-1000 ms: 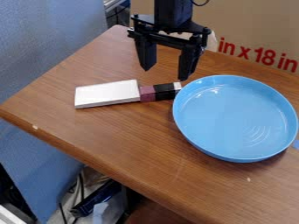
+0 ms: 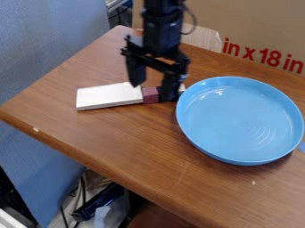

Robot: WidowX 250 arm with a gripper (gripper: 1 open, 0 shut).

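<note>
A whiteboard eraser or similar long object with a white body (image 2: 110, 95) and a dark red and black end lies on the wooden table (image 2: 95, 142), left of a light blue plate (image 2: 238, 120). My black gripper (image 2: 155, 73) hangs above that object, blurred by motion; whether its fingers are open or shut is hard to tell, and I see nothing clearly between them.
A cardboard box (image 2: 251, 40) with red print stands along the back. The table's left edge drops off toward a blue wall and cables below. The front of the table is clear.
My gripper has moved down and to the left, over the white object, and is now blurred. The object and the plate have stayed where they were.
</note>
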